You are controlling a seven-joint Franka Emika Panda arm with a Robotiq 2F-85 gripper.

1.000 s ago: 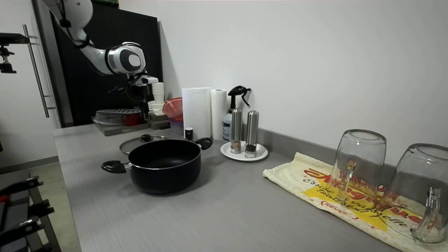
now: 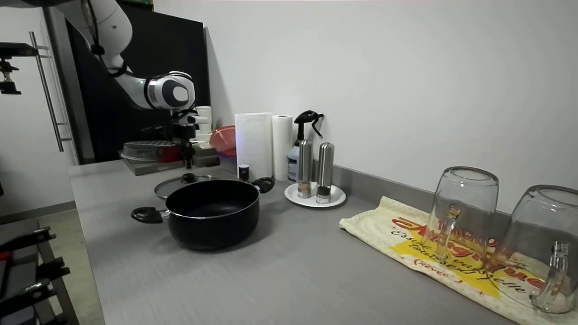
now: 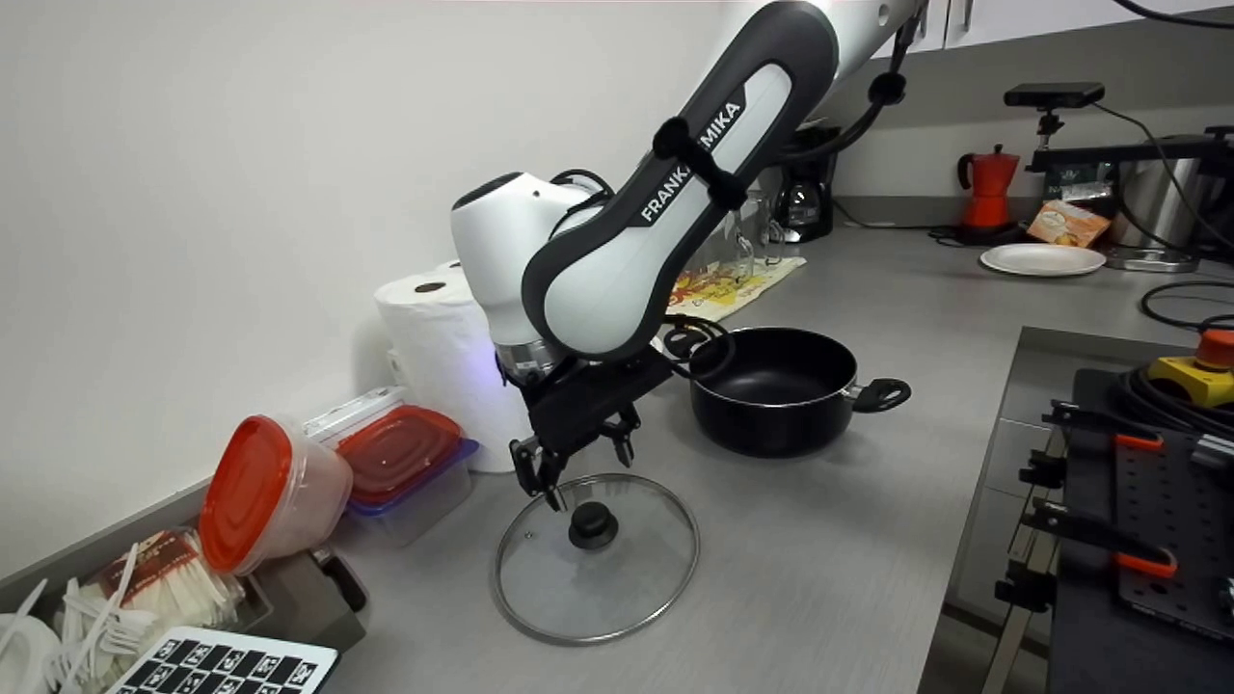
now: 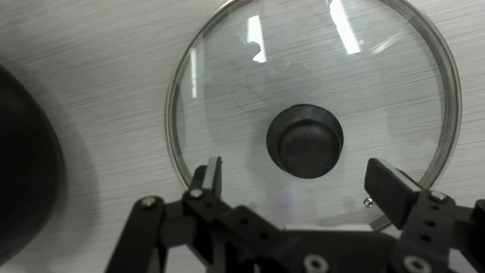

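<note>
A round glass lid (image 3: 630, 596) with a steel rim lies flat on the counter, its black knob (image 4: 309, 143) facing up. My gripper (image 3: 590, 474) hangs above the lid's edge, pointing down, its fingers wide apart with nothing between them. In the wrist view the gripper has one finger (image 4: 211, 177) at the left and the other at the right, and the knob shows beyond the gap. A black pot (image 2: 214, 216) with two handles stands uncovered beside the lid; its inside looks empty. Only the pot's dark side (image 4: 25, 168) shows in the wrist view.
Paper towel rolls (image 2: 253, 143), a spray bottle (image 2: 293, 162) and a white plate (image 2: 338, 197) with two grinders stand along the wall. Plastic containers (image 3: 272, 497) sit at the lid's other side. Glass mugs (image 2: 463, 216) rest on a cloth. The front counter is clear.
My arm has come lower, bringing the gripper down and slightly sideways toward the counter. The lid and the pot have stayed where they were.
</note>
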